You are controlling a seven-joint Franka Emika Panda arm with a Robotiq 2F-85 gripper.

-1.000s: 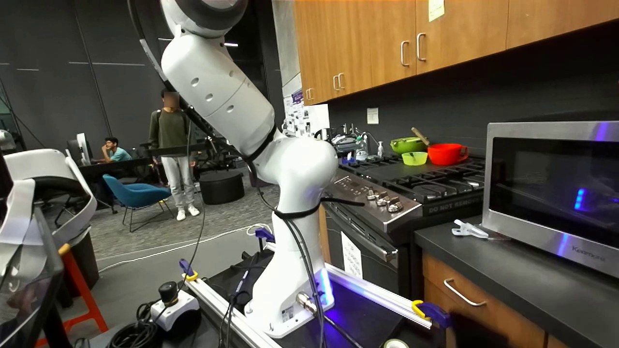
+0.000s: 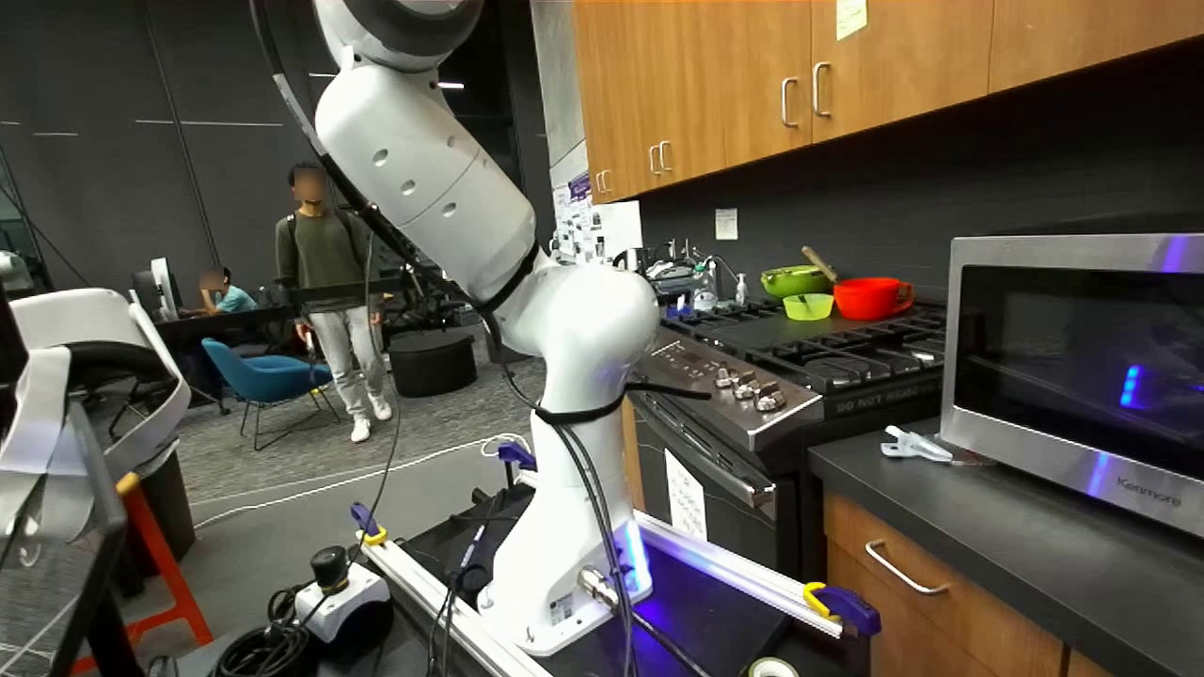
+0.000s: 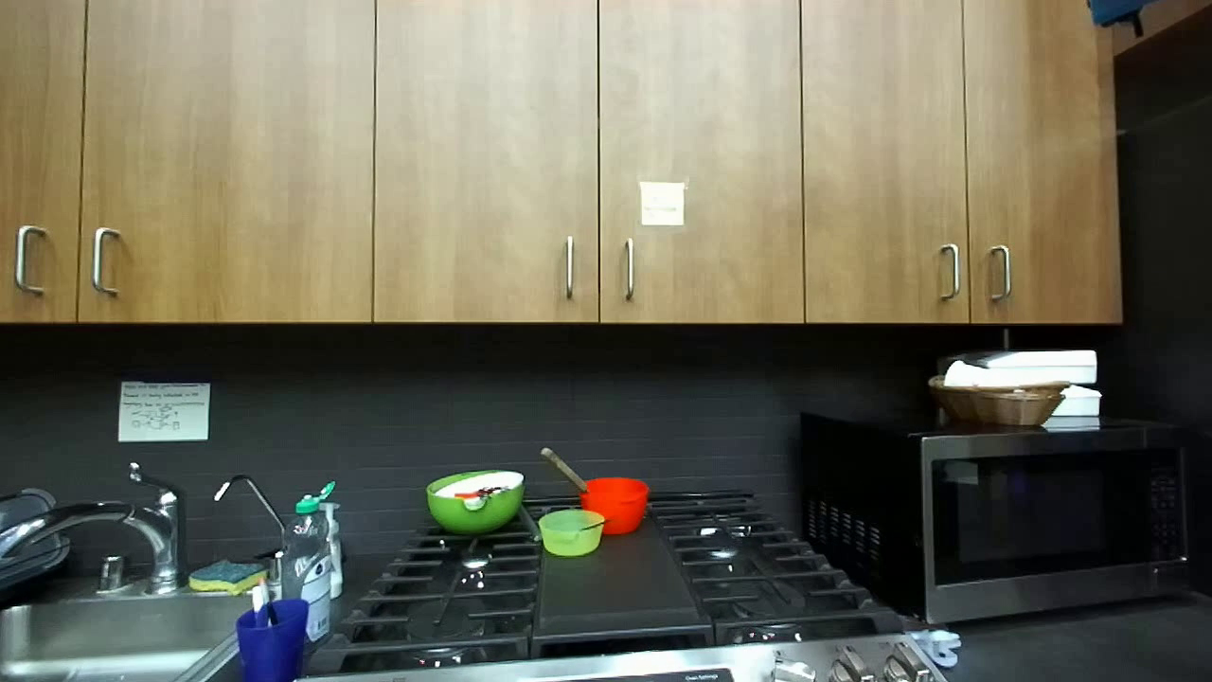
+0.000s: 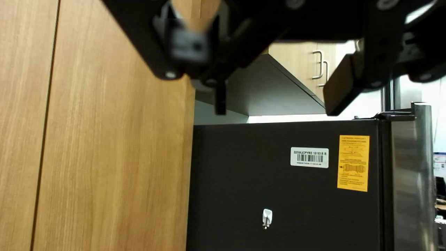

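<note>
In the wrist view my gripper is open, its dark fingers wide apart with nothing between them. Beyond it are a wooden cabinet panel (image 4: 117, 146) and the black side of a tall appliance (image 4: 251, 175). On the stove stand a green bowl (image 3: 474, 517) with something white inside, a smaller light-green bowl (image 3: 571, 532) and a red pot (image 3: 615, 504). A wooden handle (image 3: 563, 468) sticks up by the pot. The gripper shows in neither exterior view; the upper arm (image 2: 423, 158) leaves the top of the frame.
Wooden wall cabinets (image 3: 489, 159) hang over the stove (image 3: 619, 591). A microwave (image 3: 1051, 511) bearing a wicker basket (image 3: 994, 403) stands on the right counter. At left are a sink (image 3: 125, 637) and a blue cup (image 3: 273, 642). A person (image 2: 333, 271) stands behind the arm.
The standing person has shifted slightly left, feet now apart, and the seated person's pose differs. The visible part of the arm and the bowls and pot have not visibly moved.
</note>
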